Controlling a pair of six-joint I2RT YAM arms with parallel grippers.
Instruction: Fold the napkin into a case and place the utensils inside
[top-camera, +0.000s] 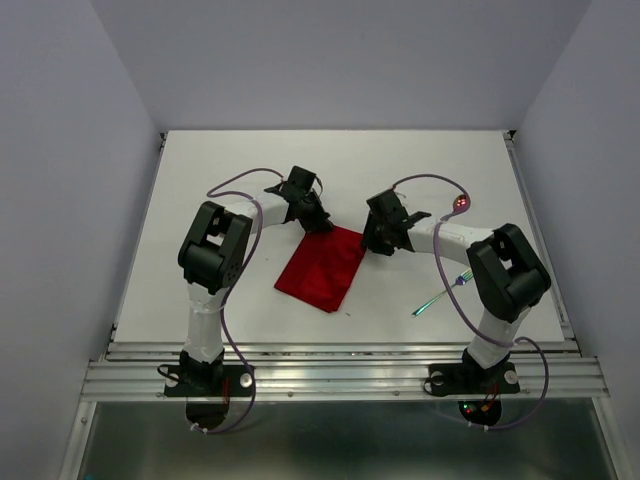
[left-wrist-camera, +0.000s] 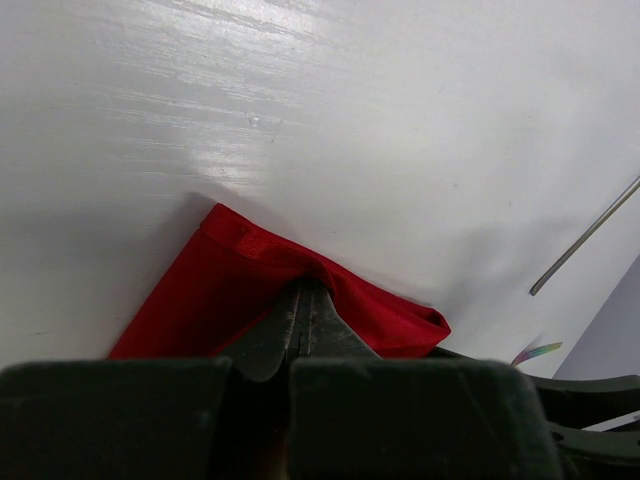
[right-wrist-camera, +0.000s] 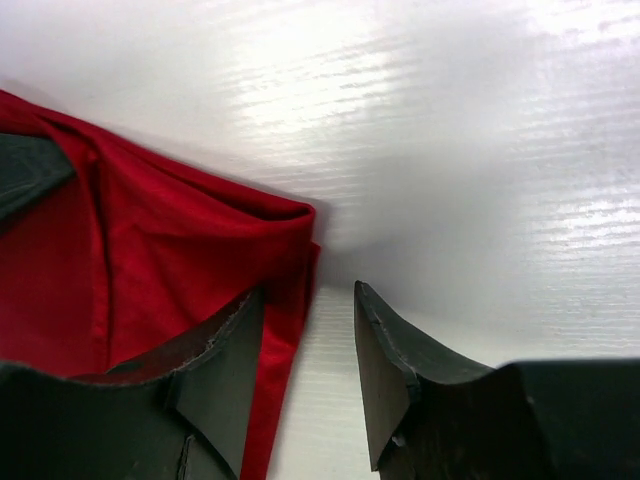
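The red napkin (top-camera: 320, 270) lies on the white table, folded along its far edge. My left gripper (top-camera: 325, 225) is at that far edge; in the left wrist view its closed fingertips (left-wrist-camera: 310, 310) press into the bunched cloth. My right gripper (top-camera: 378, 240) is at the napkin's far right corner, open in the right wrist view (right-wrist-camera: 308, 300), with one finger over the cloth and the other over bare table. A spoon (top-camera: 461, 203) and a fork (top-camera: 460, 280) lie to the right, partly hidden by my right arm.
The table (top-camera: 220, 150) is clear at the back and left. Walls stand behind and to both sides.
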